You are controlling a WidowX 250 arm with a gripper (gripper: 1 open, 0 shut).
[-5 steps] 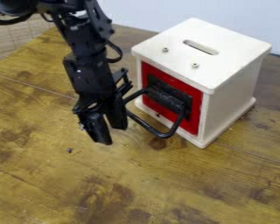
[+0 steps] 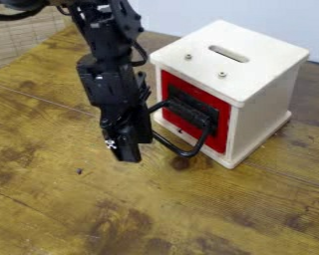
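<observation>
A white box [image 2: 255, 70] with a slot and two screws on top stands at right in the camera view. Its red front panel [image 2: 218, 141] carries a black fitting. The black arm comes down from the top left, and its gripper [image 2: 123, 147] hangs low over the table, just left of the box's front, its tips pointing down. A rigid black U-shaped handle reaches from the fitting toward the gripper. Whether the fingers are open or shut is unclear.
The wooden table [image 2: 69, 209] is bare in front and to the left, apart from small dark specks. A pale wall lies behind the box, and a tiled surface shows at top left.
The arm and gripper have shifted slightly right and down, a little closer to the box. The box stays put.
</observation>
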